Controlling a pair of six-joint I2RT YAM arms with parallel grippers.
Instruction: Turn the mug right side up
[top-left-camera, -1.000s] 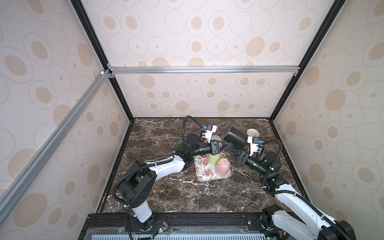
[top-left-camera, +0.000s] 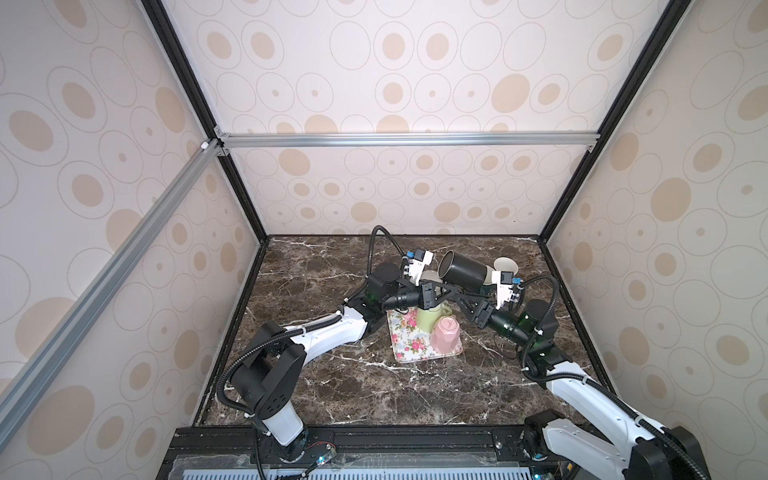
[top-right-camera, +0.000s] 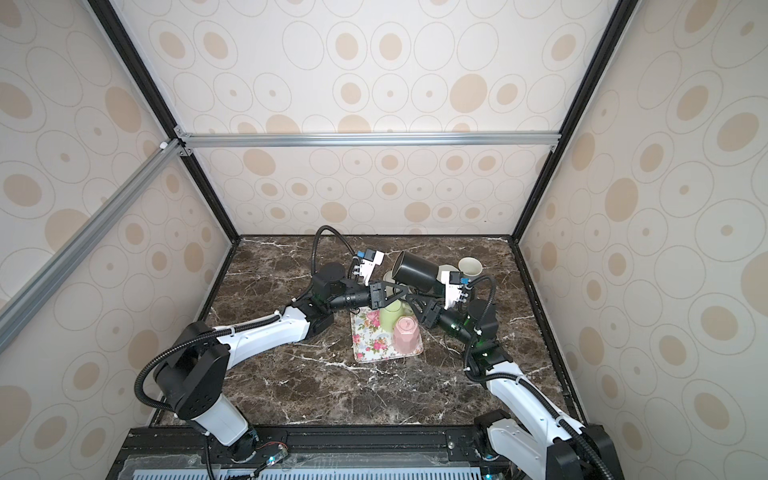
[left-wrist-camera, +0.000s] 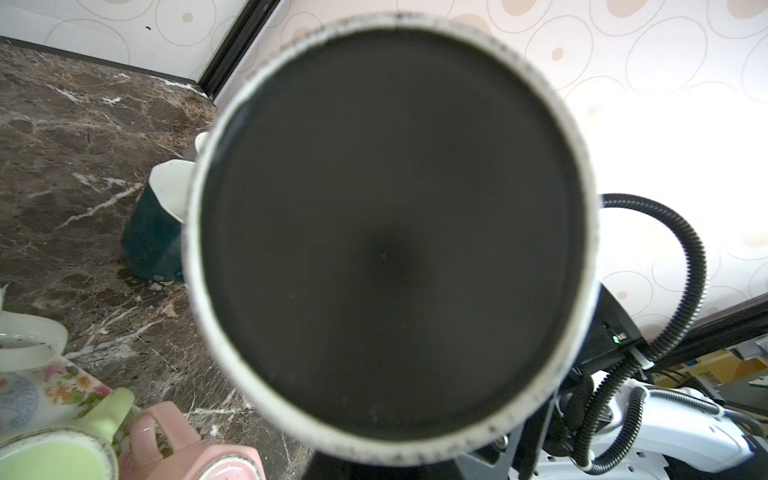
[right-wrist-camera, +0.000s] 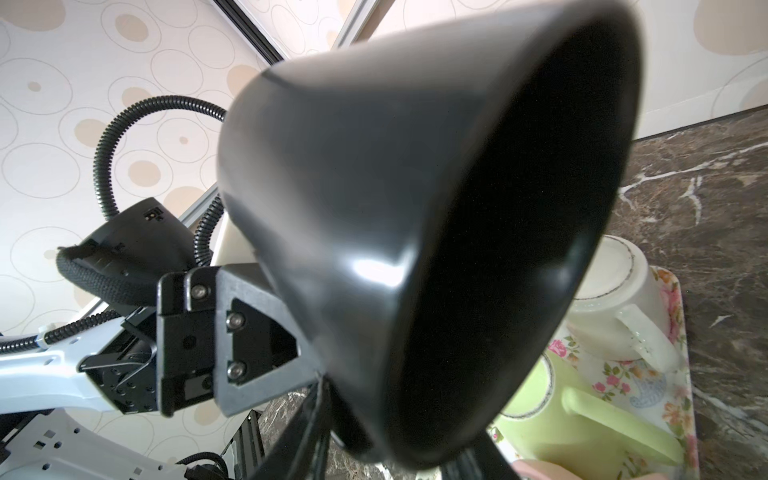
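Observation:
A black mug (top-left-camera: 469, 273) is held in the air on its side, tilted. Its pale-ringed base faces the left wrist camera, and its dark mouth (right-wrist-camera: 520, 256) shows in the right wrist view. My left gripper (top-left-camera: 448, 291) is shut on the mug; one finger (right-wrist-camera: 256, 344) shows against its side in the right wrist view. Right beneath the mug, my right gripper (top-left-camera: 461, 299) has its fingers apart, close to the left gripper's tips. The mug's handle is mostly hidden, so I cannot tell whether it lies between the right fingers.
Below, a floral tray (top-left-camera: 405, 350) carries a pink mug (top-left-camera: 445, 334), a green mug (right-wrist-camera: 584, 416) and a white mug (right-wrist-camera: 616, 296). A dark green mug (left-wrist-camera: 156, 224) stands behind, near a white cup (top-right-camera: 470, 265). The counter's left and front are clear.
The mug has shifted slightly left, and the right arm has edged the same way. The left gripper keeps its hold.

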